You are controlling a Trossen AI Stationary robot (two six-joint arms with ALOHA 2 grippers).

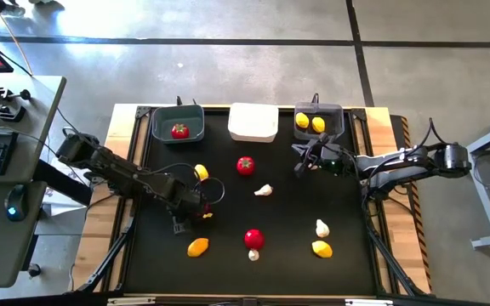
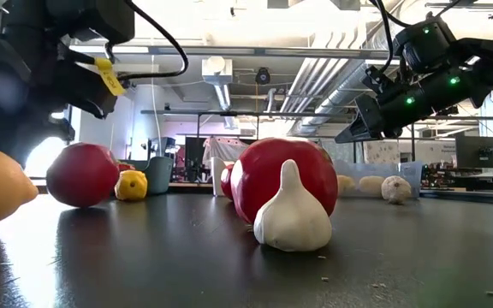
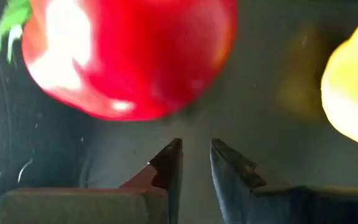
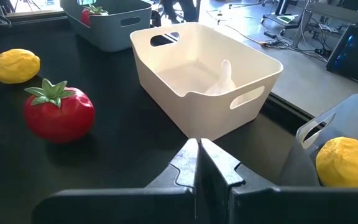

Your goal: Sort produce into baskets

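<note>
My left gripper is shut, its fingertips almost together with only bare table between them. A red tomato (image 3: 132, 56) lies just beyond the tips, outside the fingers, with a lemon (image 3: 356, 87) off to the right. From above, the left arm mostly covers this tomato. My right gripper is shut and empty in front of the white basket (image 4: 166, 93), which holds a garlic bulb (image 4: 224, 81). The teal basket (image 1: 162, 127) contains one tomato (image 1: 179, 131); two lemons (image 1: 317, 124) sit in the grey basket (image 1: 337, 121).
Loose on the black table are tomatoes (image 1: 245, 166), lemons (image 1: 197, 247), and garlic bulbs (image 1: 264, 190). Another garlic (image 2: 294, 214) stands close against a tomato. The right-centre of the table is mostly open.
</note>
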